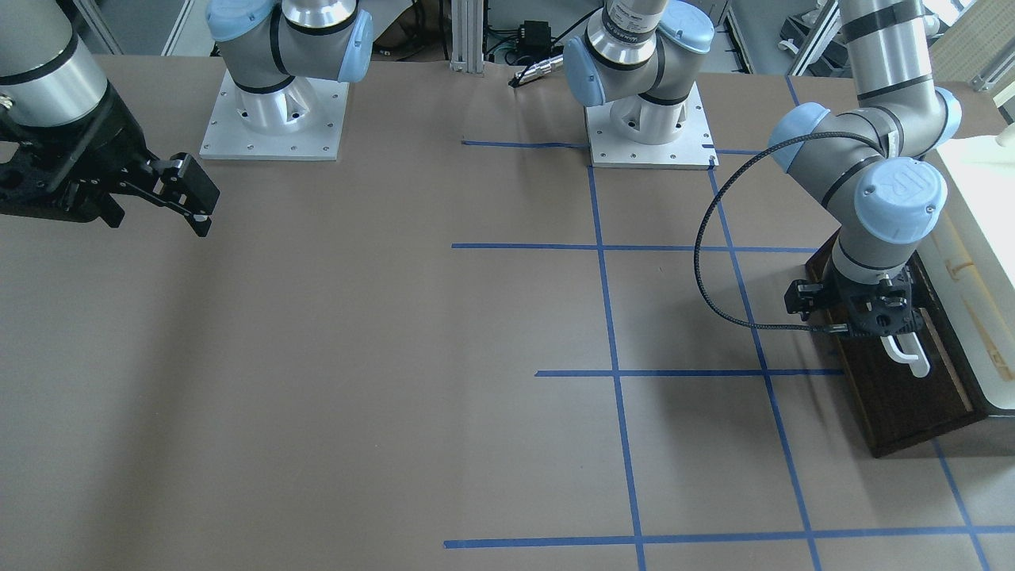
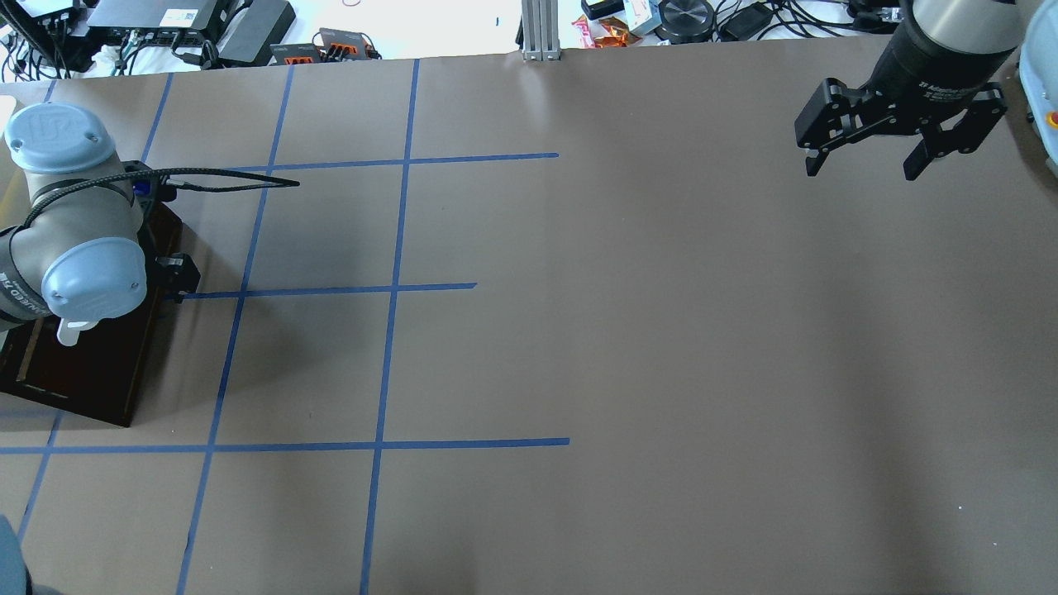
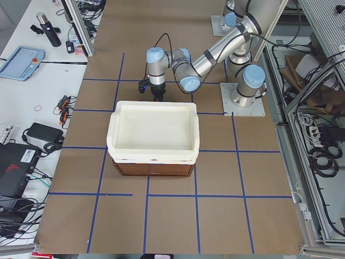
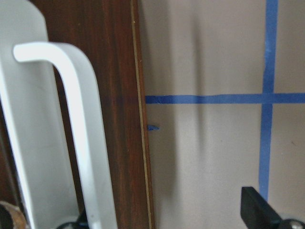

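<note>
My black gripper [image 1: 856, 300] hangs low over a dark wooden box [image 1: 890, 404] at the right of the front view, with a white handle [image 1: 909, 357] just below it. In the wrist view the white handle [image 4: 86, 129] and its plate fill the left side, very close to the camera, over the wood. A black fingertip [image 4: 255, 210] shows at the lower right, over the table. What lies between the fingers is hidden, and whether the gripper is open or shut is unclear.
A white tray [image 3: 153, 132] sits on the box. Other arms stand at the back [image 1: 647, 133] and at the far left [image 1: 86, 152]. The middle of the taped table [image 2: 694, 327] is bare.
</note>
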